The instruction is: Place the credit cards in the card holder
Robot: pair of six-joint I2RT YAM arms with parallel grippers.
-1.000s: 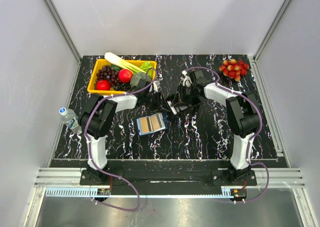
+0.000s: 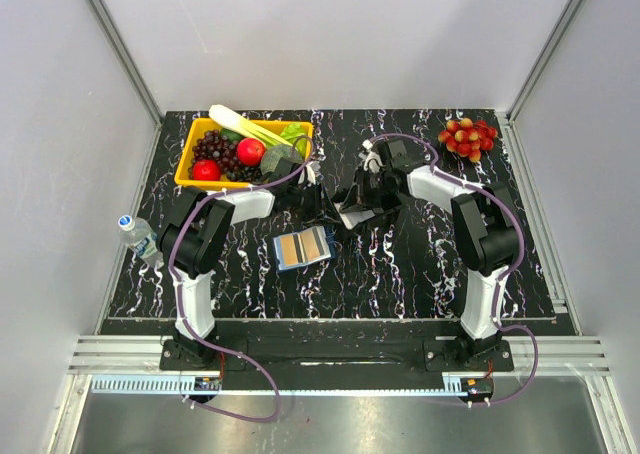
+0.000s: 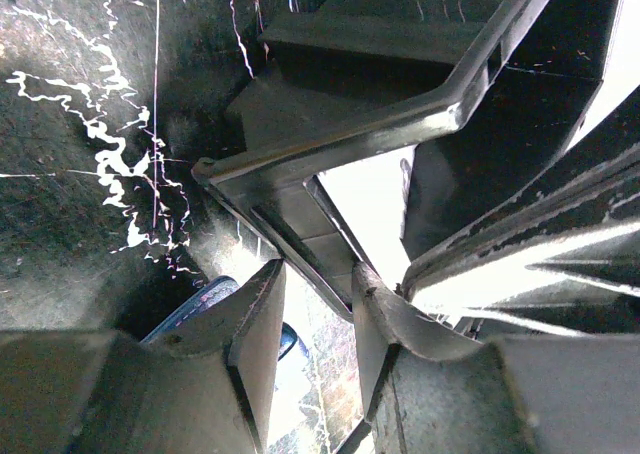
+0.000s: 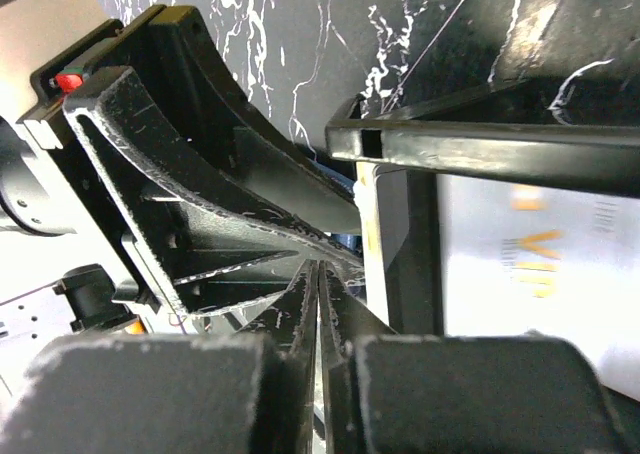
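Note:
A black card holder [image 3: 340, 124] sits at the centre of the table between both grippers, with a white card [image 4: 530, 274] showing in it. My left gripper is at the holder's edge, fingertips slightly apart, touching it. My right gripper has its fingertips together at the holder's side beside a pale card edge; whether something is between them is hidden. A blue-edged tray of cards [image 2: 300, 249] lies below the grippers in the top view.
A yellow basket [image 2: 185, 159] of fruit and vegetables stands at the back left, a water bottle [image 2: 140, 240] at the left, and red fruit [image 2: 467, 136] at the back right. The front right of the table is clear.
The white card at the centre between the grippers shows slightly differently in the top view; the arms have barely moved.

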